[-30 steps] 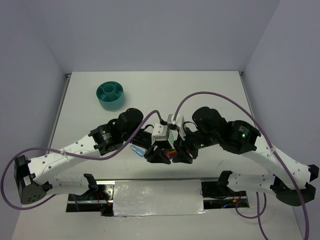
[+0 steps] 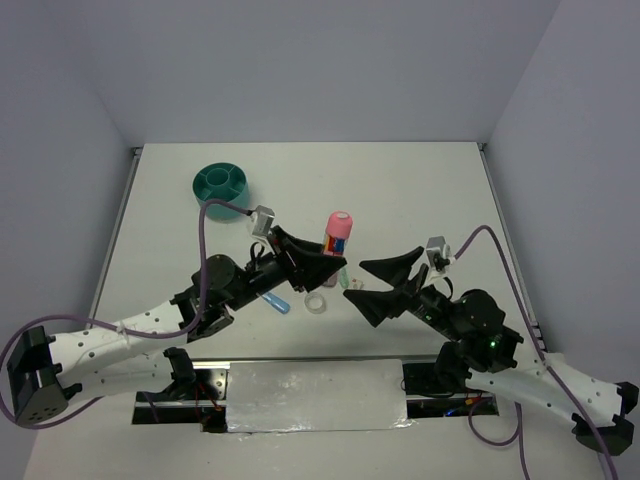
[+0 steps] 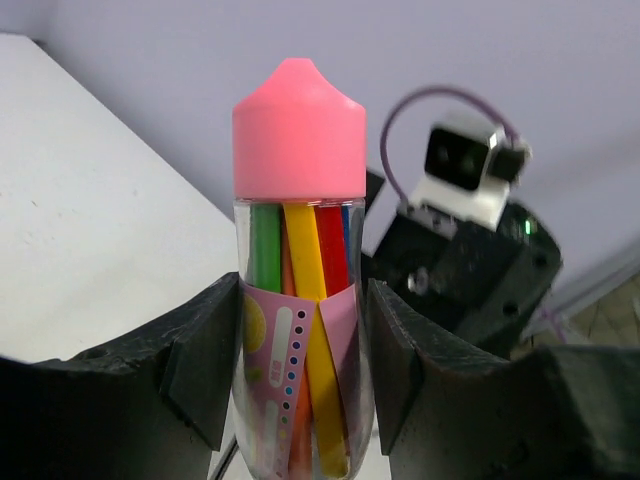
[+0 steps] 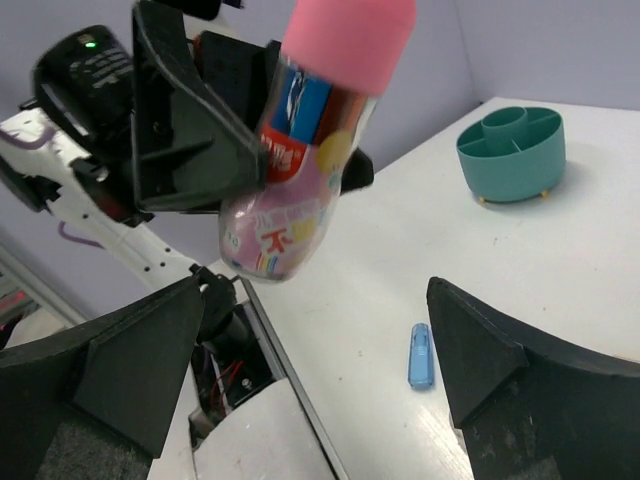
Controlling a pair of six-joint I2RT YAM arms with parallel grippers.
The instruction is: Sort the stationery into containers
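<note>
My left gripper is shut on a clear bottle-shaped case with a pink cap, holding several coloured sticks. It is raised above the table, cap up in the left wrist view and tilted in the right wrist view. Apart from the case, my right gripper stands open and empty. A green round divided container rests at the back left of the table. On the table below the arms lie a blue stick-like item and a white ring, perhaps a tape roll.
Small items, including a greenish one, lie partly hidden between the two grippers. The white table is otherwise clear at the back and right. Grey walls enclose it.
Both grippers were together at the case; the right one has moved away and is open. The left has turned the case from pointing right to pointing towards the back, cap up.
</note>
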